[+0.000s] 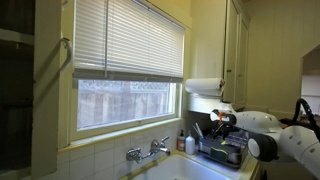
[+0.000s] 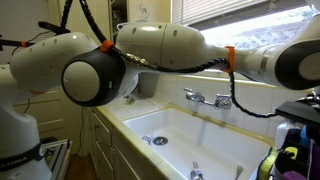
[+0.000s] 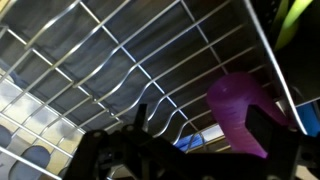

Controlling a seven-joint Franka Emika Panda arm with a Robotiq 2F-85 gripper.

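In the wrist view my gripper stands open over a wire dish rack (image 3: 62,65), its dark fingers wide apart. A rounded purple item (image 3: 238,103) lies in the rack, partly hidden behind the right-hand finger; whether they touch I cannot tell. Bare wires show between the fingertips. From the first exterior view, the arm (image 1: 255,122) reaches in from the right to the dark rack (image 1: 222,152) beside the sink, its gripper too small there to make out clearly.
The white sink (image 2: 160,128) with its wall faucet (image 2: 210,98) adjoins the rack. Bottles (image 1: 181,141) stand near the window corner, and a paper towel roll (image 1: 206,86) hangs above. Green items (image 3: 296,12) stand at the rack's edge in the wrist view.
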